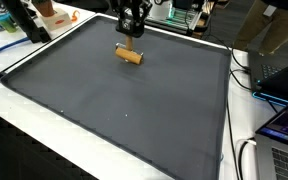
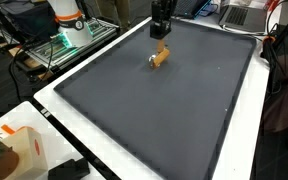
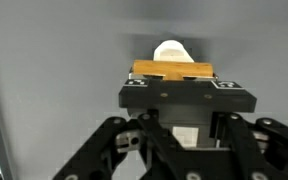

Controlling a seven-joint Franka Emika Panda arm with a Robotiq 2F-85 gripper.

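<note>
In exterior view 1 a tan wooden piece (image 1: 129, 56) lies at the far part of the dark grey board, with a thin upright part rising from it. My gripper (image 1: 128, 34) is above it, shut on that upright part. From the other side, exterior view 2 has the wooden piece (image 2: 159, 57) beneath the gripper (image 2: 163, 37), with a pale round part at its near end. In the wrist view the wooden piece (image 3: 171, 69) runs crosswise just beyond the black fingers (image 3: 144, 97), which hide most of the held part. A white rounded part (image 3: 171, 49) shows behind it.
The grey board (image 1: 134, 110) is clear toward the camera. A laptop (image 1: 282, 145) and cables lie beyond its right edge. A potted plant, a pale box, a cup and small items crowd the far left corner in exterior view 1.
</note>
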